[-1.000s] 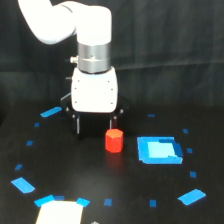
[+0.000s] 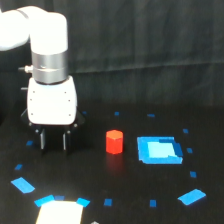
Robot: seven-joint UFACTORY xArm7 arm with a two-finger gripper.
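Note:
A red block (image 2: 115, 142), six-sided in outline, rests on the dark table near the middle of the view. My gripper (image 2: 54, 144) is to its left, pointing down, with its two dark fingers (image 2: 42, 140) apart. Nothing shows between them, and clear space separates the gripper from the block. How high the fingertips are above the table is hard to judge. To the right of the block lies a blue tray (image 2: 142, 151) with a pale inner patch (image 2: 161, 150).
Small blue marks are scattered over the black surface, with larger light blue strips (image 2: 191, 197) at the front right and front left. A pale object (image 2: 60, 212) is cut off by the bottom edge. Dark cloth (image 2: 150, 60) hangs behind.
My gripper has moved left and somewhat lower in the view, away from the red block. Block and tray appear in the same places.

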